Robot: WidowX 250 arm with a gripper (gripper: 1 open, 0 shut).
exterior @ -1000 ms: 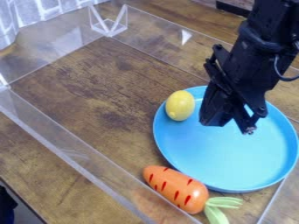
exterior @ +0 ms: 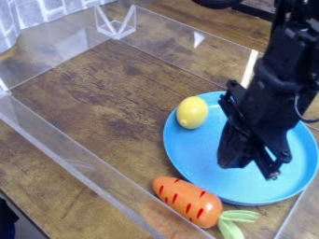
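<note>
My black gripper (exterior: 249, 149) reaches down from the upper right over the blue plate (exterior: 218, 182), its lower end low above the plate's right half. Whether anything is between its fingers is hidden by its dark body; it looks shut. A yellow egg-shaped object (exterior: 192, 112) rests on the plate's upper left. An orange toy carrot (exterior: 187, 200) with red marks and green leaves lies just outside the plate's lower left.
Clear plastic walls (exterior: 88, 168) border the wooden surface (exterior: 93, 93), which is open to the left of the plate. A white wire or fabric item sits in the top left corner.
The gripper has moved downward over the plate, lower than a second ago. The plate, yellow object and carrot stay where they were.
</note>
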